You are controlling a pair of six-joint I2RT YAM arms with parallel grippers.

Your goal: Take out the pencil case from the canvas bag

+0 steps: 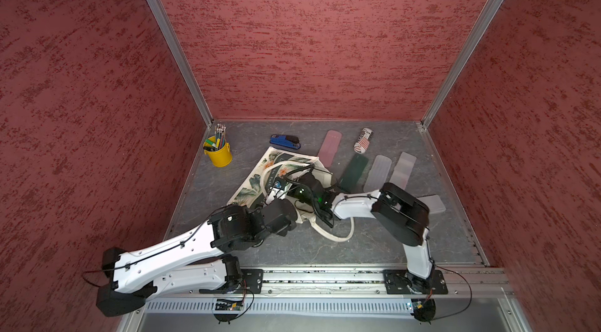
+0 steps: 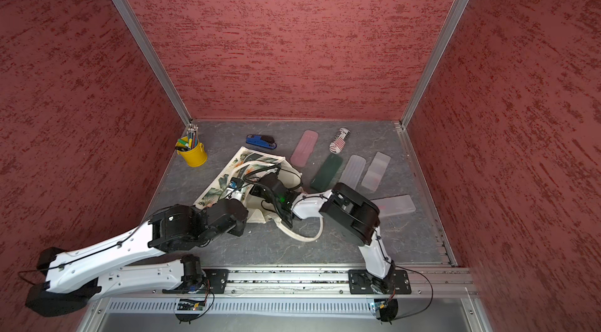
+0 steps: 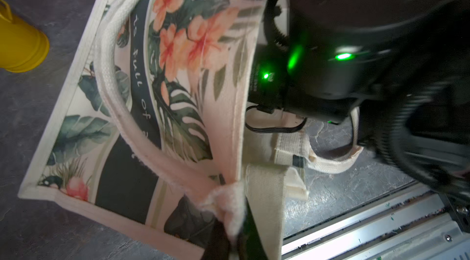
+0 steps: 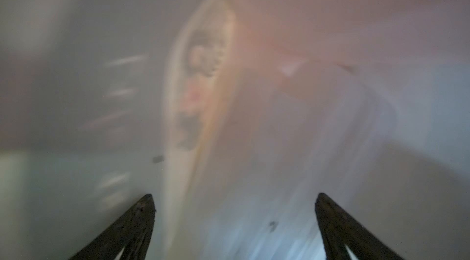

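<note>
The floral canvas bag (image 1: 253, 185) lies on the grey table, its mouth toward the right. In the left wrist view its white strap (image 3: 128, 108) runs down to my left gripper, which is shut on the strap at the bag's edge. My right gripper reaches into the bag's mouth with its fingers open; its view is blurred, showing a pale translucent striped thing (image 4: 293, 152), which I cannot identify for certain, and pinkish cloth. The right arm hides much of the opening.
A yellow pen bucket (image 1: 218, 155), a blue stapler (image 1: 285, 141), a patterned case (image 1: 363, 140) and several flat cases, including a pink one (image 1: 329, 147) and a dark green one (image 1: 353, 172), lie around the bag. The front right is fairly clear.
</note>
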